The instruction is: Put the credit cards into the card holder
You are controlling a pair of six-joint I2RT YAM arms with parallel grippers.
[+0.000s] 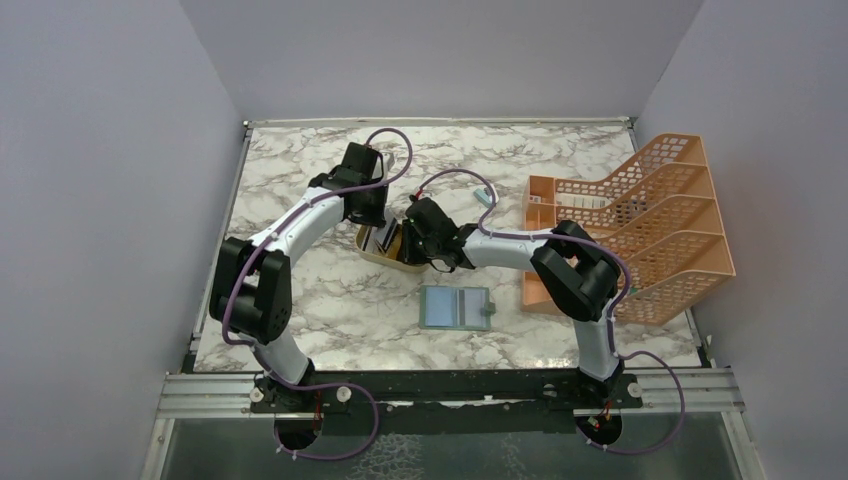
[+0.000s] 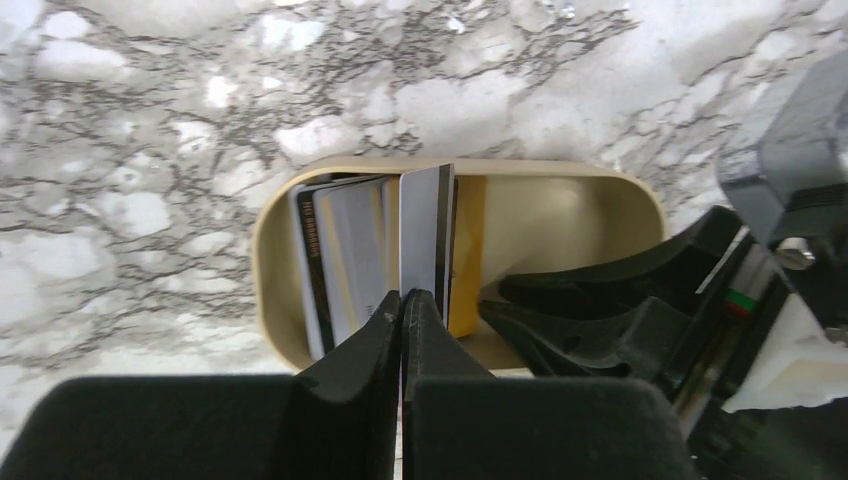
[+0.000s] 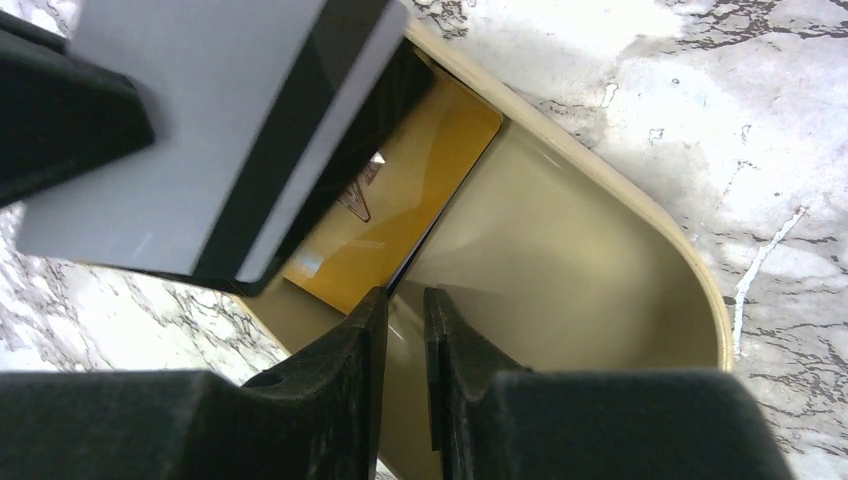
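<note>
In the left wrist view my left gripper is shut on a thin grey bank card (image 2: 420, 215) with a dark stripe. It is held up over a cream oval tray (image 2: 258, 265). Several cards, among them a white one (image 2: 350, 240), lean inside the tray. A gold card (image 3: 440, 180) leans there too, with my right gripper at its lower edge. The right fingers stand slightly apart, with no card clearly between them. On the table lies the opened card holder (image 1: 455, 307), teal-edged with two pale panels.
An orange slatted rack (image 1: 690, 200) takes up the right side of the table. A small blue item (image 1: 484, 198) lies at the back, left of the rack. Both arms crowd closely over the tray. Bare marble lies left of the card holder.
</note>
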